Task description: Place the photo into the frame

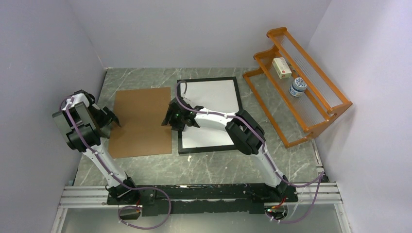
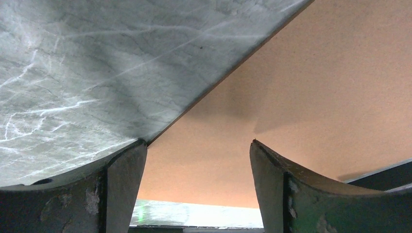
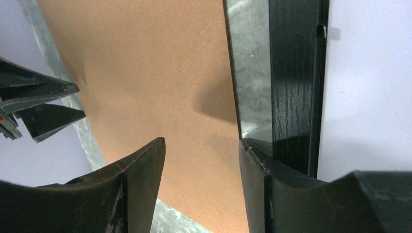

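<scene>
A flat brown board (image 1: pixel 142 138) lies on the left half of the table. To its right is a black picture frame (image 1: pixel 209 148) with a plain white sheet (image 1: pixel 214 92) inside it; whether that sheet is the photo cannot be told. Low at the board's left edge stands my left gripper, open, one finger beside the edge and the other over brown surface. My right gripper is open at the opposite edge. Its right fingertip (image 3: pixel 248 144) reaches the narrow gap between board and frame. Neither gripper holds anything.
A wooden shelf (image 1: pixel 313 131) stands at the right, carrying a small box (image 1: pixel 282 68) and a blue-and-white jar (image 1: pixel 298 87). Grey marbled table (image 1: pixel 209 170) is clear in front of the frame. Walls close in the left and back.
</scene>
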